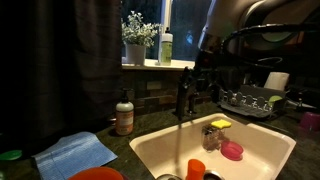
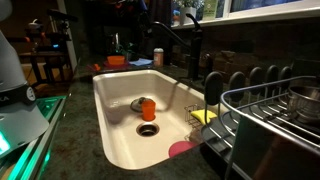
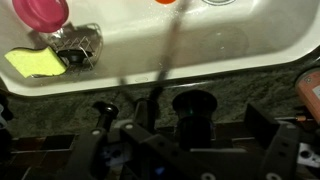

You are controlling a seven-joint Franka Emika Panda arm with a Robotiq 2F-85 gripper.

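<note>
In the wrist view my gripper is open, its dark fingers spread to either side. Between and beyond them shows the black faucet at the back of the counter, its spout blurred. Nothing is held. The pale sink contains an orange cup near the drain and a pink bowl. A yellow sponge rests at a wire caddy by the sink wall. From exterior view 1 the gripper is a dark shape above the faucet, its fingers hard to make out.
A soap bottle and a blue cloth lie left of the sink. The dish rack stands on the counter at the other side. A potted plant and a green-labelled bottle occupy the windowsill.
</note>
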